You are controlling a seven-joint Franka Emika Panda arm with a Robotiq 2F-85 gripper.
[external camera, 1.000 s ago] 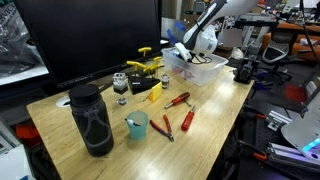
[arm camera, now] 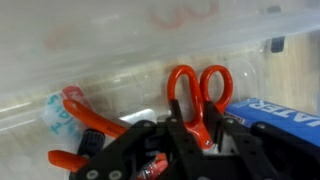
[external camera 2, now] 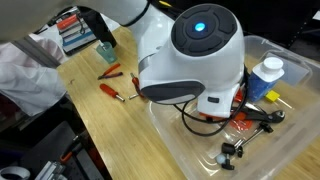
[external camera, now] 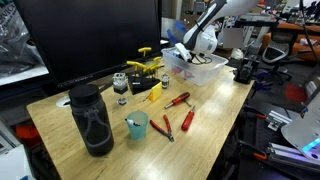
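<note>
In the wrist view, scissors [arm camera: 194, 95] with red-orange loop handles stand inside the clear bin [arm camera: 40, 75]. My gripper is shut on them just below the loops; the fingers hide their lower part. Exterior view 2 has the white arm reaching down into the bin [external camera 2: 285, 130], its fingertips mostly hidden. At the table's far end, exterior view 1 shows the arm over the same bin [external camera: 212, 76], with the grip too small to make out.
Red-and-black tools [arm camera: 95, 120] and a blue-and-white box [arm camera: 275, 122] crowd the scissors. A blue bottle with a white cap [external camera 2: 265, 75] is also in the bin. On the table stand a teal cup [external camera: 137, 125] and a black cylinder [external camera: 91, 120], with red-handled tools [external camera: 188, 120] nearby. The front right of the table is clear in exterior view 1.
</note>
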